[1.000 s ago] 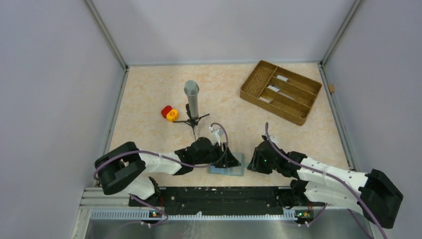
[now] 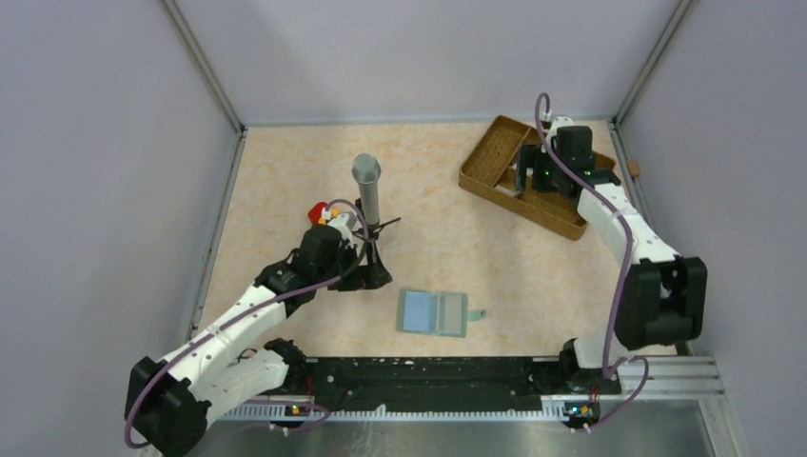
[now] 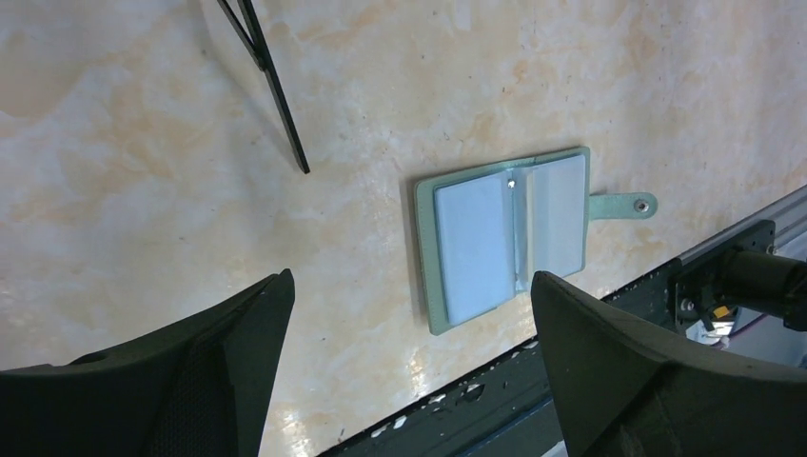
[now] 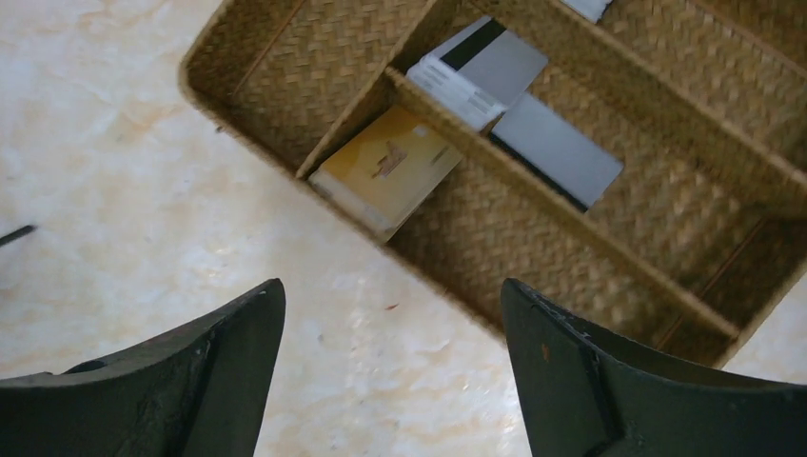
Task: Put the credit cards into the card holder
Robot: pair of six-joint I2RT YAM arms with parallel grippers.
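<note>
The green card holder [image 2: 461, 315] lies unfolded near the table's front edge, its strap pointing right. A light-blue panel [image 3: 476, 248] fills its left half in the left wrist view, and a clear sleeve [image 3: 560, 214] covers the right half. My left gripper [image 2: 379, 275] stands open and empty, up and left of the holder. Over the divided basket my right gripper [image 2: 522, 168] is open, nothing between its fingers. Inside the basket are a yellowish card stack [image 4: 388, 167], a grey card with a black stripe [image 4: 487, 65] and another grey card [image 4: 560, 150].
The woven basket [image 2: 486, 149] sits at the back right, its thin dividers making several compartments. A grey cylinder on a tripod [image 2: 370, 195] rises at centre left, with red and yellow items [image 2: 319, 212] beside it. Mid-table is clear.
My right gripper has travelled from beside the holder, back and slightly right, to over the basket. My left gripper has drawn away leftward and back, uncovering the holder.
</note>
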